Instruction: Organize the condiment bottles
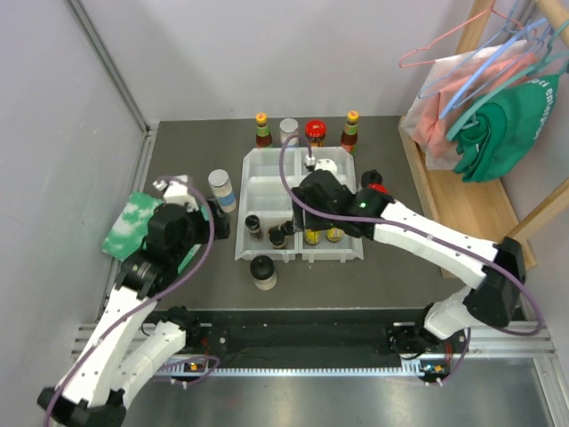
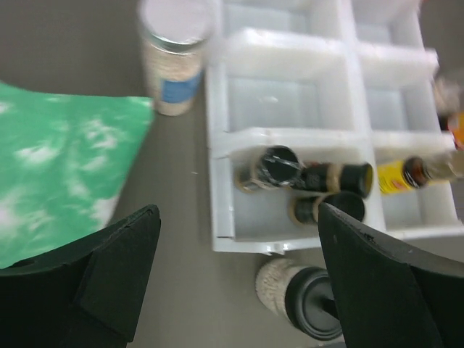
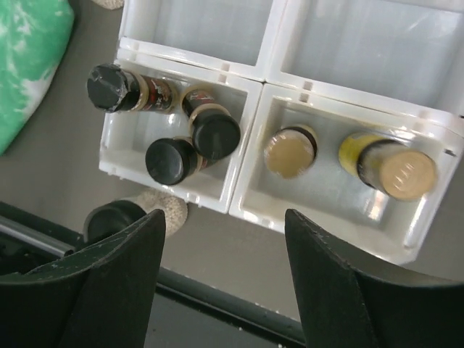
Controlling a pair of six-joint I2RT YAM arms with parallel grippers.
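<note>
A white divided organizer (image 1: 265, 182) stands mid-counter. Its front-left compartment holds several black-capped spice bottles (image 3: 215, 134); the front-right one holds two yellow-labelled bottles (image 3: 397, 172). A black-capped jar (image 1: 263, 272) stands in front of it, a white-lidded jar (image 2: 175, 65) to its left. My left gripper (image 1: 209, 222) is open, left of the organizer above the counter, nothing between its fingers. My right gripper (image 1: 316, 213) is over the organizer's right half, largely hidden by the arm in the top view; its fingers are apart with nothing between them in the right wrist view.
Sauce bottles (image 1: 350, 133) and jars (image 1: 316, 133) line the back. A green patterned cloth (image 2: 61, 159) lies at left. A wooden rack (image 1: 471, 222) with hangers stands at right. Bare counter shows along the front.
</note>
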